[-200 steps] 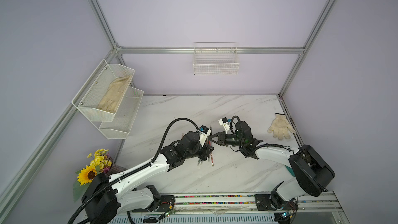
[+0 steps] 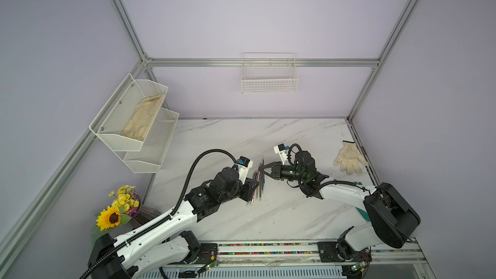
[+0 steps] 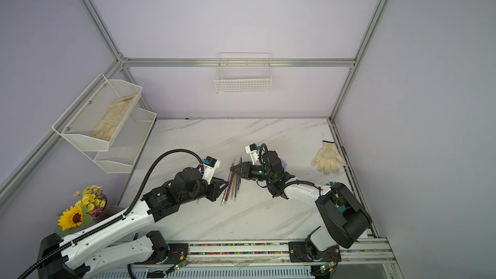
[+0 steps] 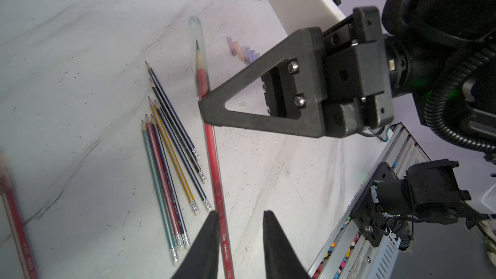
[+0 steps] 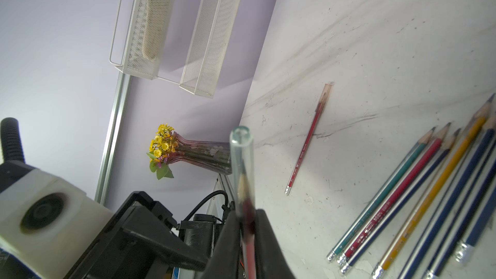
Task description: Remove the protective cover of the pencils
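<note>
A red pencil with a clear cap crosses my right gripper's fingertips (image 5: 247, 232), cap upward in the right wrist view; whether the fingers grip it firmly is hard to tell. My left gripper stands open beside the pencil's lower end. Several bare pencils (image 4: 173, 165) lie in a row on the table, with several loose clear covers (image 4: 242, 51) to the right of them. Another capped red pencil (image 5: 309, 137) lies apart on the left.
A vase of flowers (image 2: 116, 211) stands at the left front, beside mesh shelves (image 2: 155, 144). A beige glove (image 2: 350, 157) lies at the right. The table's back (image 2: 227, 131) is clear.
My left gripper has pulled back toward the lower left, away from my right gripper. My right arm has barely moved.
</note>
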